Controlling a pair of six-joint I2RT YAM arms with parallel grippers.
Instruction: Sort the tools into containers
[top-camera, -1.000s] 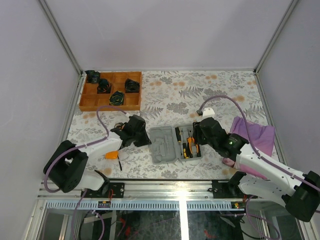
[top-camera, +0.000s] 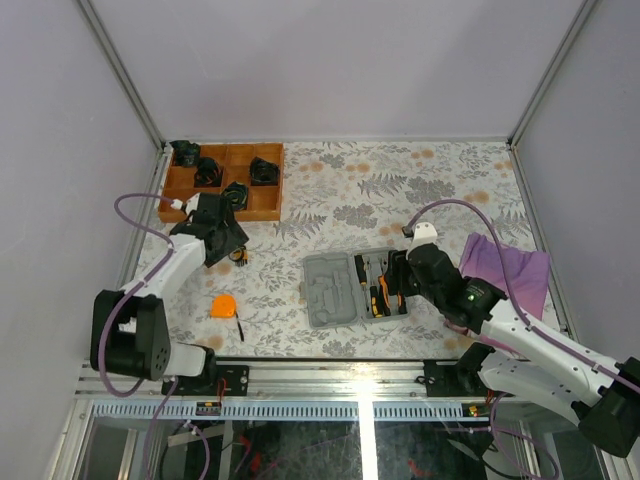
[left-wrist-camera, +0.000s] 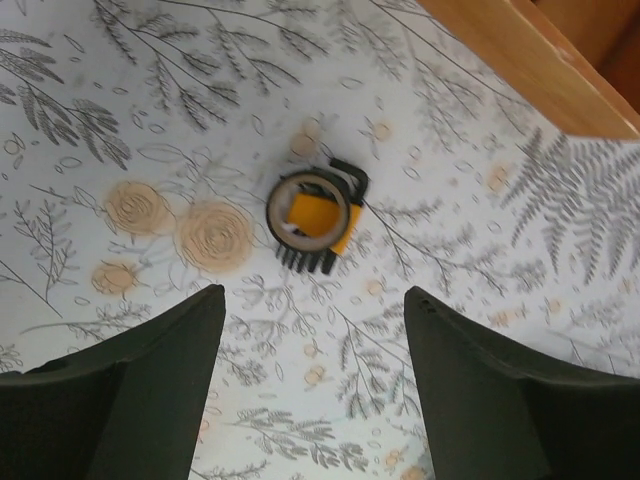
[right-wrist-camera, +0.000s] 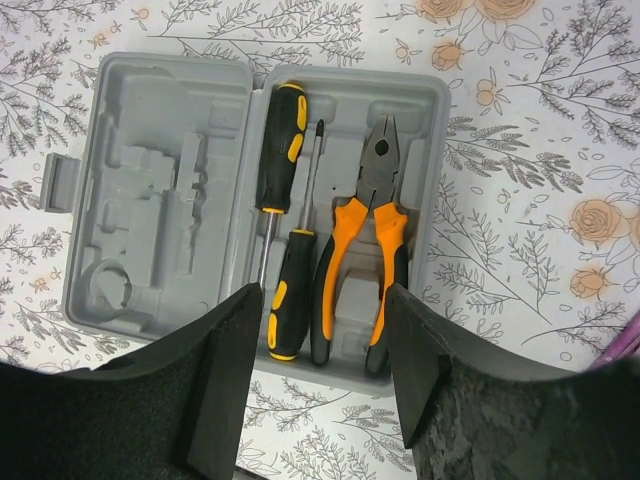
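Note:
My left gripper is open above a small black-and-yellow tool (left-wrist-camera: 330, 215) with a ring on it, lying on the floral surface in front of the wooden organizer (top-camera: 262, 213). My right gripper is open over the grey toolbox (right-wrist-camera: 150, 100), which holds two screwdrivers (right-wrist-camera: 295, 300) and orange pliers (right-wrist-camera: 342, 235). An orange tape measure (top-camera: 222, 306) lies at the front left with a thin dark item beside it.
Dark items sit in several organizer compartments. A purple cloth (top-camera: 500, 260) lies at the right. The back middle of the table is clear.
My left arm has moved left and back from beside the toolbox to near the organizer. The right arm has shifted only slightly.

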